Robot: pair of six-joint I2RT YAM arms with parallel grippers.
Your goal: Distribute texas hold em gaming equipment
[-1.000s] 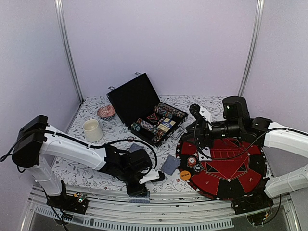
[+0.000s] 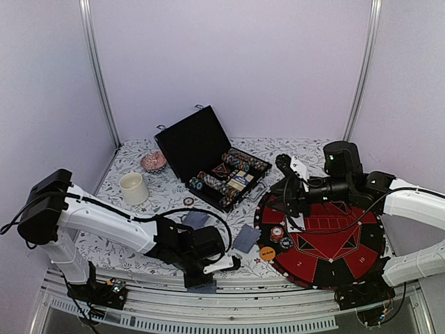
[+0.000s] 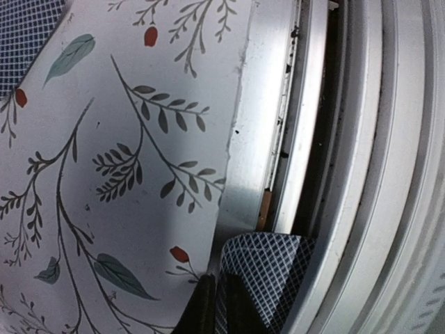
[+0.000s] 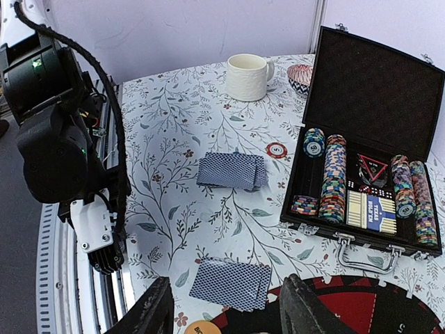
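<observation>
My left gripper is low at the table's front edge, shut, over a blue checked card [image 3: 268,275] lying partly on the metal rail; it does not pinch that card. My right gripper stands open above the round red-black mat [image 2: 334,257], nothing seen between its fingers. Two groups of blue cards lie on the table [image 4: 233,278]. The open chip case [image 2: 229,181] stands at the back, with chip stacks and card boxes inside. An orange dealer button [image 2: 268,253] and chip stacks [image 2: 277,233] lie by the mat.
A white mug [image 2: 133,189] and a patterned bowl [image 2: 153,161] stand at the back left. A loose red chip [image 4: 276,149] lies near the case. Metal rails [image 2: 195,306] run along the front edge.
My left gripper has shifted slightly toward the front and right. Its fingers have just closed at the blue checked card on the metal rail without catching it. The right arm has moved slightly; the objects on the table look unchanged.
</observation>
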